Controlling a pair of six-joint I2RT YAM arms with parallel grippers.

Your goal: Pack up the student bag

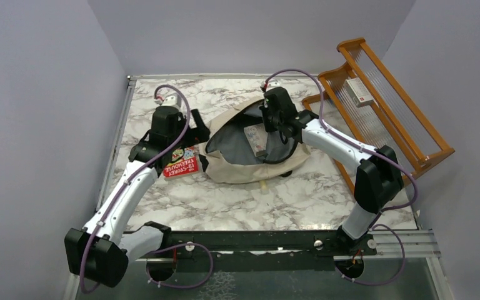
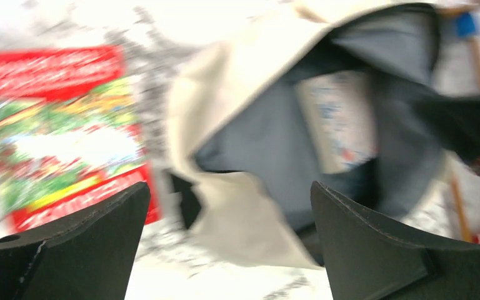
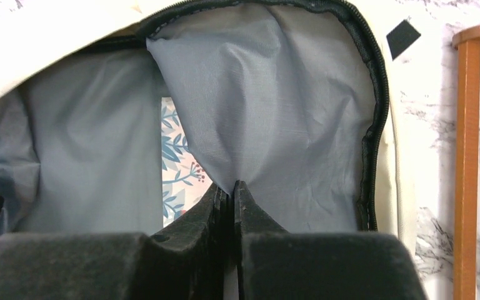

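The beige bag [image 1: 244, 172] lies open on the table, a floral box [image 1: 255, 140] inside its grey lining, seen also as a patterned box [image 3: 178, 156] in the right wrist view. My right gripper is at the lining's upper flap, fingers close together with fabric gathered at the tips; how far shut is unclear. My left gripper stands open, left of the bag, above a red book [image 1: 181, 164]; the left wrist view is blurred, with the colourful book [image 2: 62, 144] at left.
A wooden rack [image 1: 412, 137] holding a pale box [image 1: 358, 92] stands on the right. The table's front strip [image 1: 237, 209] is clear.
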